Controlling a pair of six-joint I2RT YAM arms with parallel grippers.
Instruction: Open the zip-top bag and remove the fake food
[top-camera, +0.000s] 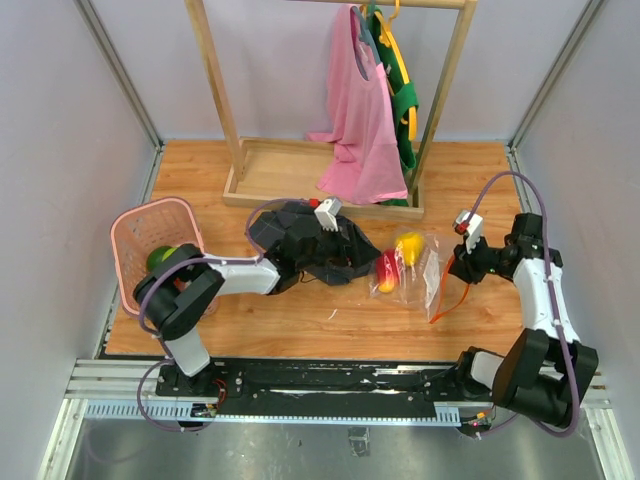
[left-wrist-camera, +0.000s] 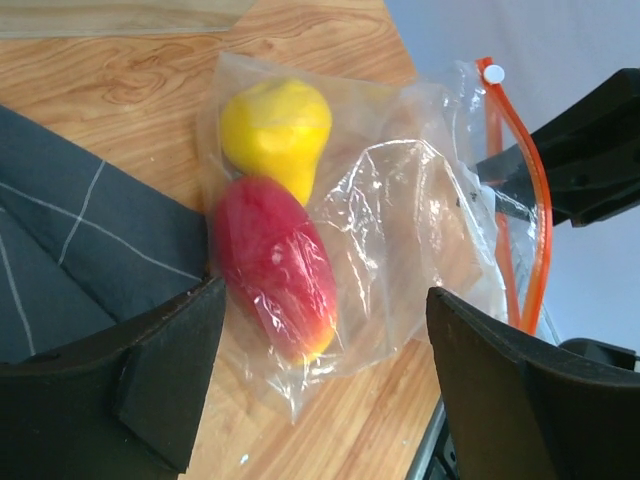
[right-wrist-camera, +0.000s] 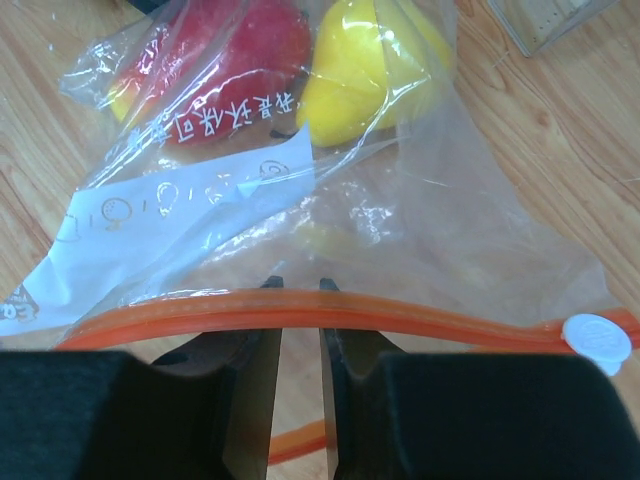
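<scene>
On the table lies a clear zip bag (top-camera: 412, 278) with an orange zip strip (right-wrist-camera: 300, 310) and a white slider. A yellow fruit (left-wrist-camera: 275, 130) and a red mango-like fruit (left-wrist-camera: 275, 265) are inside its far end. My right gripper is at the mouth. Its narrowly parted fingers pass between the two orange edges, which stand apart; whether they pinch film is unclear. My left gripper is open, over a dark cloth (top-camera: 310, 240) left of the bag in the top view. Nothing is between its fingers.
A pink basket (top-camera: 125, 250) with fake food stands at the left, partly behind my left arm. At the back is a wooden rack (top-camera: 235, 190) with a pink garment (top-camera: 360, 140) hanging from it. The front middle of the table is free.
</scene>
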